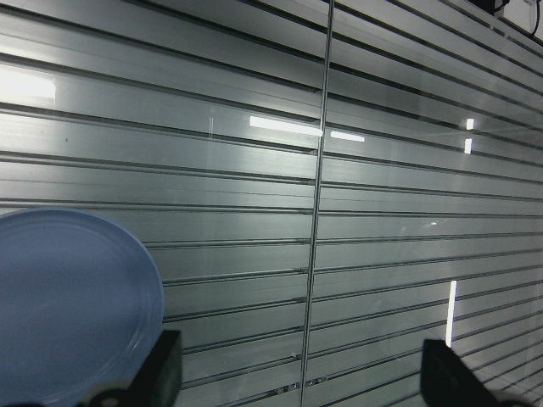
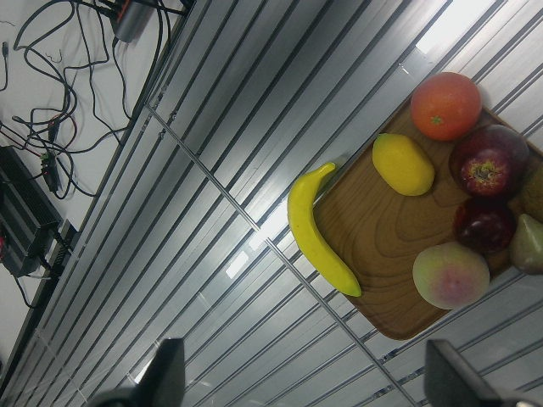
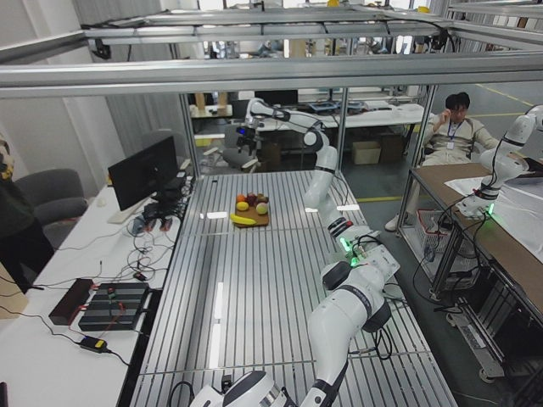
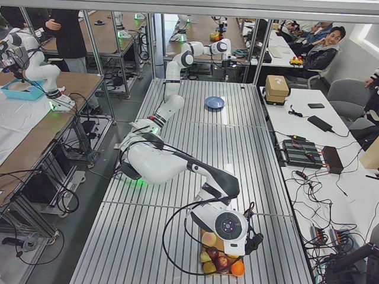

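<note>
A wooden tray (image 2: 382, 271) holds an orange (image 2: 445, 106), a lemon (image 2: 403, 165), red apples (image 2: 488, 157), a peach (image 2: 450, 275), pears (image 2: 530, 246) and a banana (image 2: 322, 237) along its edge. My right gripper hangs over the tray, its fingers standing apart at the bottom of the right wrist view, with nothing seen between them. A blue plate (image 1: 76, 297) lies on the slatted metal table (image 1: 407, 220). My left gripper is above the table beside the plate, fingers apart with only table seen between them.
A white side table (image 3: 76, 356) with a monitor (image 3: 144, 174), power units and cables runs along one edge. Another bench (image 3: 441, 178) with a robot arm stands on the other side. The middle of the slatted table is largely clear apart from my arms.
</note>
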